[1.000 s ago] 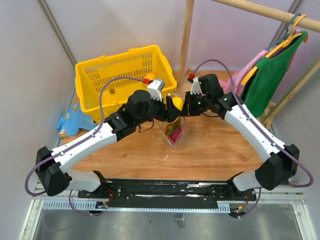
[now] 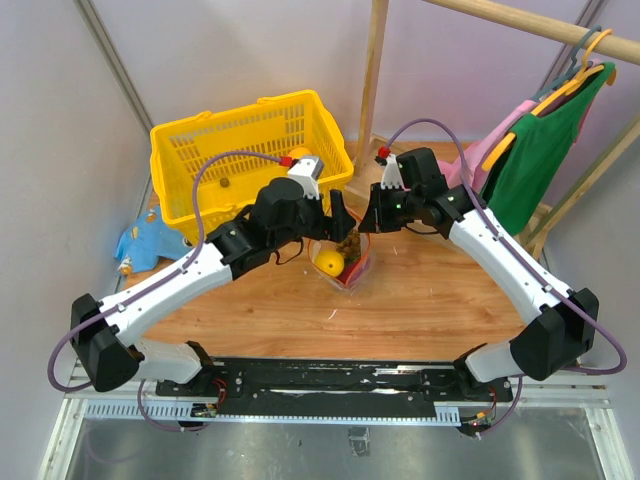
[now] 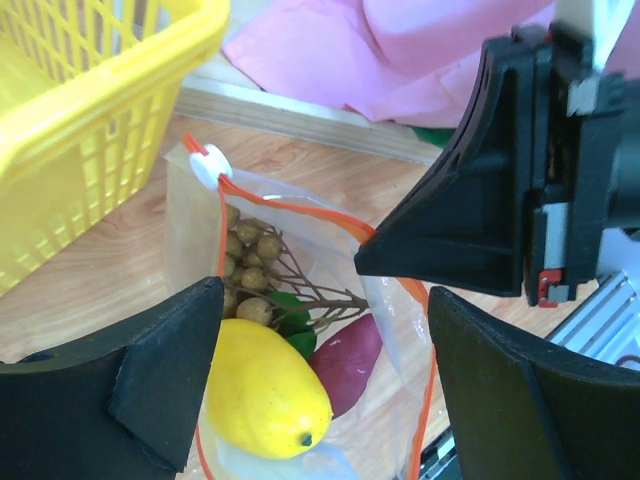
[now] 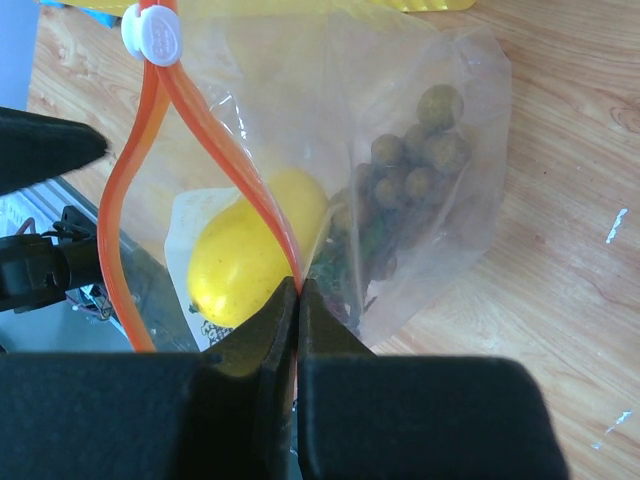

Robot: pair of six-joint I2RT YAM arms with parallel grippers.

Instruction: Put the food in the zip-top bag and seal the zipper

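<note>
The clear zip top bag (image 4: 470, 210) stands with its orange-edged mouth spread apart; its white slider (image 3: 210, 166) sits at one end of the zipper. Inside lie a yellow fruit (image 3: 265, 390), a purple food item (image 3: 346, 364) and a bunch of small brown round pieces (image 3: 250, 255) with stems. My left gripper is open above the mouth, nothing between its fingers. On the bag's orange rim, my right gripper is shut, pinching that edge between its fingertips.
A yellow basket (image 2: 175, 165) stands behind on the left, with a yellow fruit (image 2: 299, 154) and a small brown piece (image 2: 224, 182) in it. A blue plush (image 2: 150, 240) lies beside it. Clothes (image 2: 540, 160) hang at the right. The front table (image 2: 260, 325) is clear.
A second ago the yellow fruit was in my left gripper above the bag; now it lies inside. The left gripper is open and empty. My right arm has stayed in place.
</note>
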